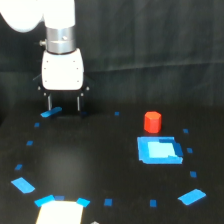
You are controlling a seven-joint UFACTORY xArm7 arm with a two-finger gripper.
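My gripper hangs at the upper left below the white arm, its dark fingers spread apart with nothing visible between them. To the right stands a red block, with flat faces like a short hexagonal column. Just in front of it lies a blue square with a light blue patch inside. The gripper is well to the left of both, touching neither.
A pale, bright object is cut off by the bottom edge. Blue strips, such as one at the right, and small blue squares mark the dark table. The table's middle is clear.
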